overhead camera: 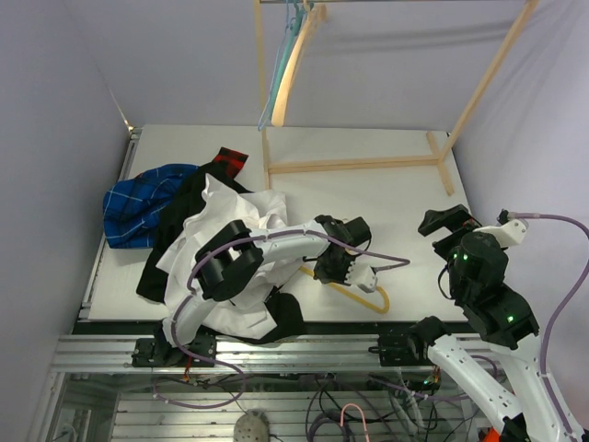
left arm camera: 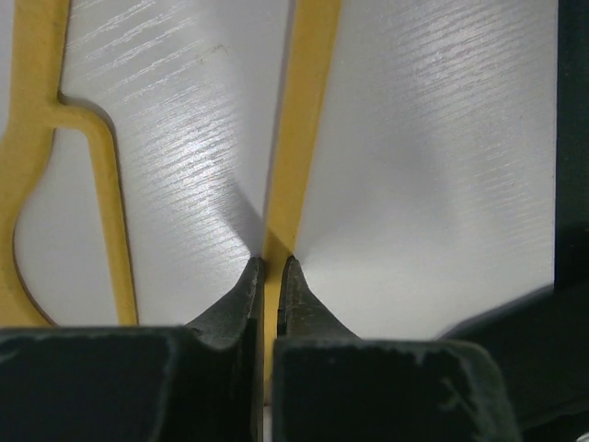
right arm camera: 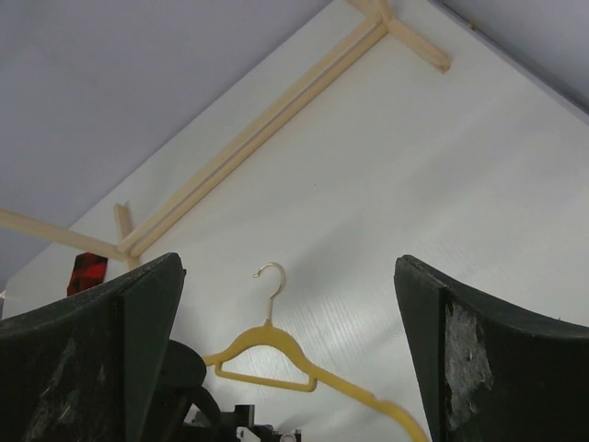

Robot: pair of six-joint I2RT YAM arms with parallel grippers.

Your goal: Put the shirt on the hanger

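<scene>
The yellow hanger [overhead camera: 382, 299] lies at the front middle of the table, partly hidden under my left arm in the top view. My left gripper is shut on one bar of this hanger [left arm camera: 304, 120]. Its metal hook [right arm camera: 279, 287] shows in the right wrist view, pointing toward the back. My right gripper is open with nothing between its fingers, standing apart from the hanger on the right side. A heap of clothing lies at the left: a white shirt [overhead camera: 219, 210] on top of black cloth [overhead camera: 155, 276], partly covered by my left arm.
Blue plaid cloth [overhead camera: 147, 203] and a red plaid piece [overhead camera: 232, 158] lie at the far left and back. A wooden rack [overhead camera: 359, 164] spans the back, with several hangers [overhead camera: 287, 78] hanging overhead. The table's right half is mostly bare.
</scene>
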